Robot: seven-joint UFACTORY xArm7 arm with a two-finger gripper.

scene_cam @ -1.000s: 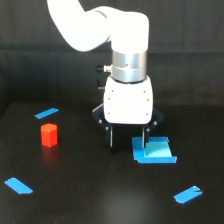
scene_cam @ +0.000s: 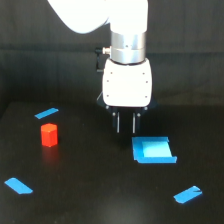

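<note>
A small red cube (scene_cam: 49, 135) rests on the dark table at the left. Toward the right, a square outlined in blue tape (scene_cam: 168, 159) has a paler blue middle. My gripper (scene_cam: 125, 123) hangs from the white arm near the image centre, just left of the taped square and well to the right of the cube. Its two thin dark fingers point down and stand a small gap apart, so it is open, with nothing visible between them. How high the fingertips are above the table is hard to judge against the dark surface.
Single strips of blue tape lie at the back left (scene_cam: 47, 112), the front left (scene_cam: 18, 186) and the front right (scene_cam: 187, 194). The table between the cube and the taped square looks clear. A dark curtain closes off the back.
The gripper has moved slightly back and up in the picture, and its fingers appear closer together. More of the taped square now shows. The red cube has stayed in place.
</note>
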